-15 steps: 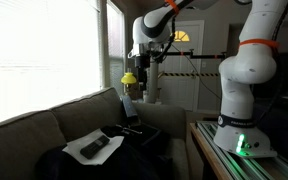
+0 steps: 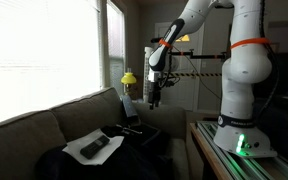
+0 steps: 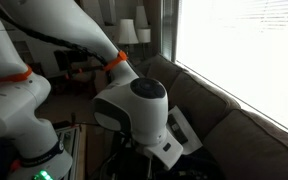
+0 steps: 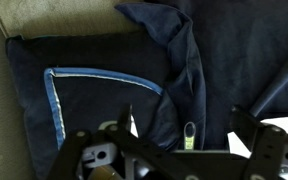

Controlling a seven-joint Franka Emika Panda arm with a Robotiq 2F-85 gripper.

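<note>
Over the right end of the sofa, my gripper (image 2: 155, 101) hangs pointing down, apart from the cushions. In the wrist view the two dark fingers (image 4: 252, 130) stand wide apart, so the gripper is open. Between them I see dark cloth (image 4: 189, 60) and a small pale green and white item (image 4: 189, 131), too small to name. A dark cushion or folded cloth with blue piping (image 4: 102, 73) lies on the left. Beside the right finger, something white is partly hidden.
The grey sofa (image 2: 14, 138) runs along the window. On it lie a white sheet (image 2: 108, 150) with a dark handheld object (image 2: 93, 148) and more dark fabric (image 2: 59, 165). A yellow lamp (image 2: 129, 78) stands behind the sofa.
My arm has swung lower over the last second. The gripper has come down towards the sofa's right end; the things on the sofa look unmoved.
</note>
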